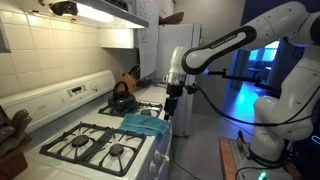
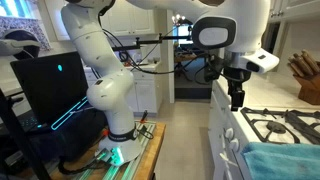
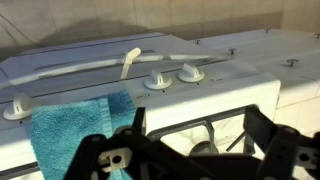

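My gripper stands open in the wrist view, its dark fingers wide apart at the lower edge with nothing between them. In exterior view 1 it hangs in the air near the front edge of the stove. A blue towel lies left of the gripper in the wrist view, draped over the front edge of the stove. The same towel spreads over part of the stovetop in exterior view 1, and the towel fills the lower right corner of exterior view 2.
White knobs line the stove front, beside a long handle. A dark kettle stands at the back of the stovetop. A knife block is on the counter. Open floor lies in front of the stove.
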